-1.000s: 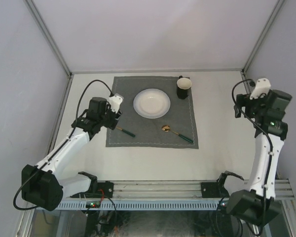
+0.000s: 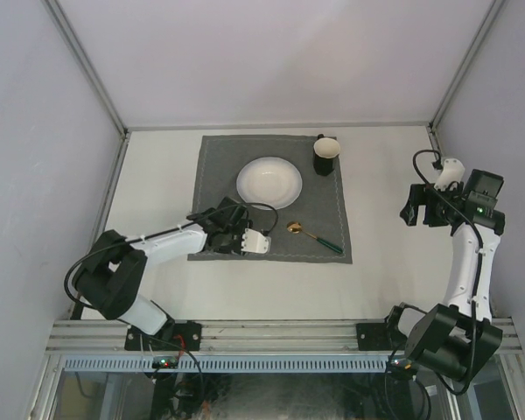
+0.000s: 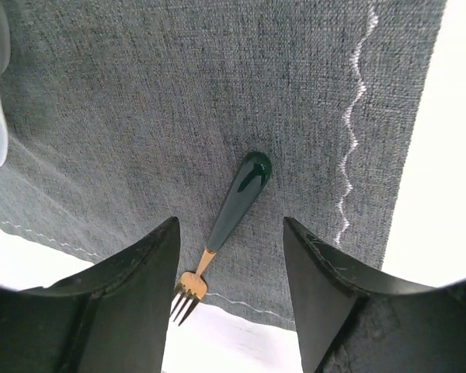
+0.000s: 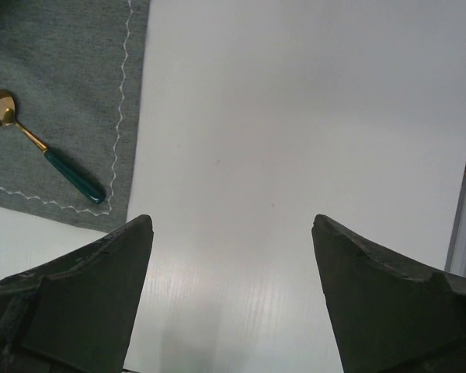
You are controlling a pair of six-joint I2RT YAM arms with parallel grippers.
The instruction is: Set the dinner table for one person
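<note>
My left gripper (image 2: 236, 232) is low over the grey placemat (image 2: 210, 166), left of and below the white plate (image 2: 269, 181). The left wrist view shows its open fingers around the line of a fork, whose green handle (image 3: 237, 200) lies just beyond them and whose gold tines (image 3: 188, 291) are by the left finger. A gold spoon with green handle (image 2: 326, 241) lies at the mat's lower right. A dark mug (image 2: 324, 159) stands at its upper right. My right gripper (image 2: 420, 206) stands open over bare table, right of the mat.
The white table (image 2: 385, 262) is clear on both sides of the mat and in front of it. Walls and metal rails border it at back and sides.
My left gripper has moved right and toward the front, over the fork, which it now hides in the top view. The right arm has shifted slightly left and toward the front.
</note>
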